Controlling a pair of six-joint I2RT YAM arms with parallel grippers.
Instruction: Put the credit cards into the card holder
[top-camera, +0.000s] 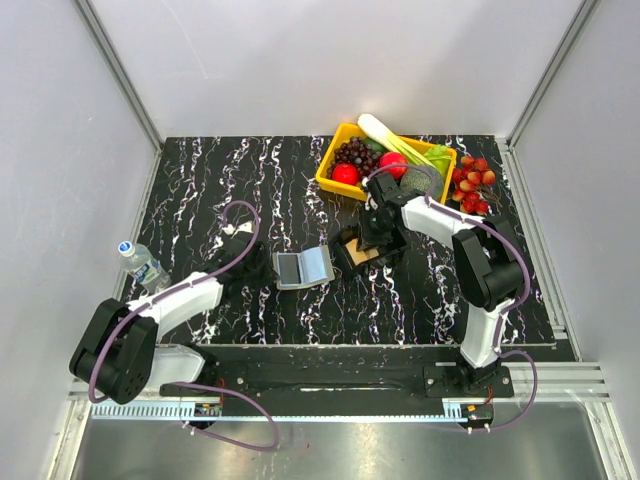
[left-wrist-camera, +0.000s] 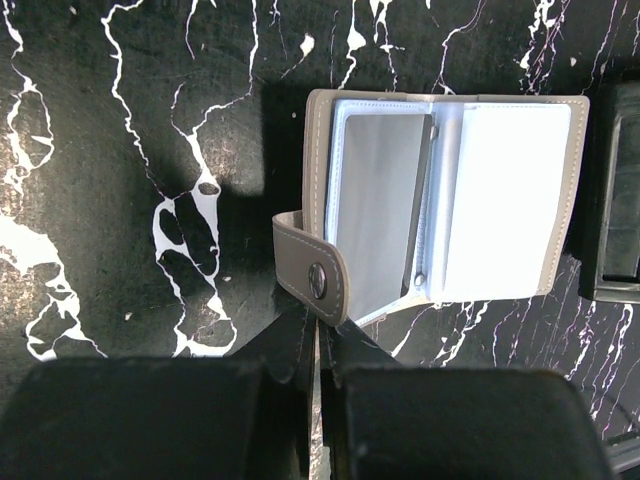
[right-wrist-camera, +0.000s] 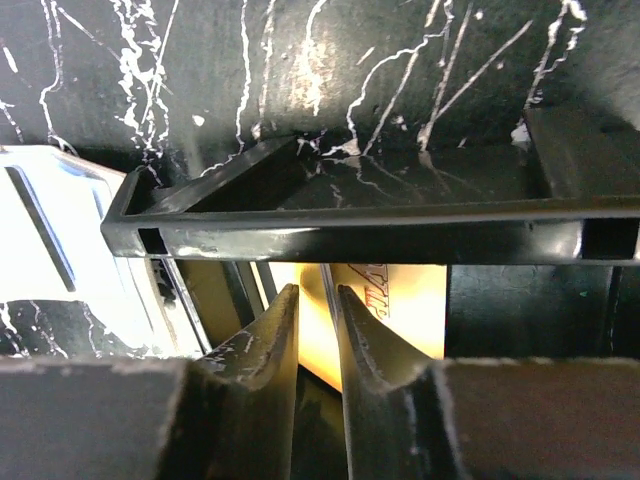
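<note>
The card holder (top-camera: 303, 268) lies spread on the table, a grey clear pocket (left-wrist-camera: 380, 200) on its left and a white side (left-wrist-camera: 510, 200) on its right. At its lower left corner, my left gripper is shut by the snap strap (left-wrist-camera: 300, 265); whether the strap is pinched cannot be made out. Orange-tan cards (right-wrist-camera: 405, 300) stand in a black box (right-wrist-camera: 370, 238). My right gripper points down into that box, part open, with a thin card edge showing between its fingertips. In the top view, the right gripper (top-camera: 373, 235) partly covers the cards.
Behind the box stands a yellow basket (top-camera: 325, 170) of produce, with red fruit (top-camera: 474, 185) to its right. A water bottle (top-camera: 145, 266) is at the left edge. The front middle of the table is clear.
</note>
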